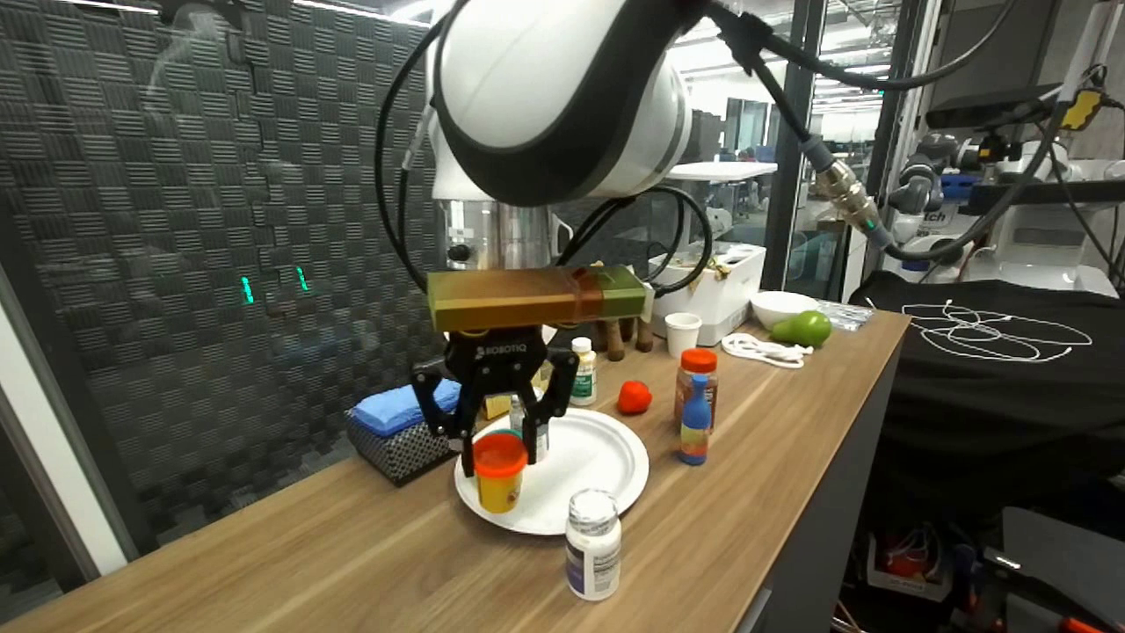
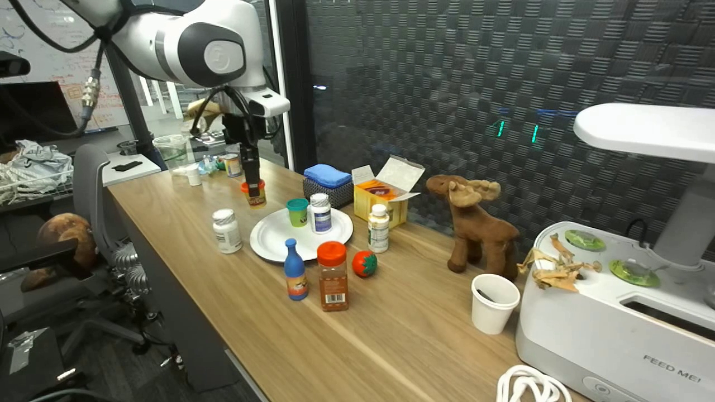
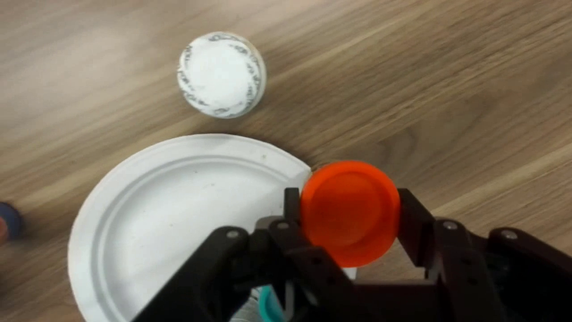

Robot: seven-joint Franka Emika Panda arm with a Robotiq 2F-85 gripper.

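Observation:
A yellow tub with an orange lid (image 1: 498, 471) is held between the fingertips of my gripper, which is shut around its sides. From above, the orange lid (image 3: 351, 212) overlaps the near rim of the white plate (image 3: 177, 214). In exterior view 2 the tub (image 2: 254, 193) hangs upright above table height, beyond the plate (image 2: 268, 249). On that plate stand a small green tub with a teal lid (image 2: 298, 212) and a white-capped bottle (image 2: 320, 214). My arm partly covers both in the wrist view.
A white bottle (image 1: 592, 545) stands close beside the plate. A blue bottle (image 1: 695, 422), a red-lidded jar (image 2: 333, 275), a toy tomato (image 2: 365, 263) and another pill bottle (image 2: 379, 228) stand farther along. By the wall sit a dark basket with blue cloth (image 2: 328, 184) and a yellow box (image 2: 382, 201).

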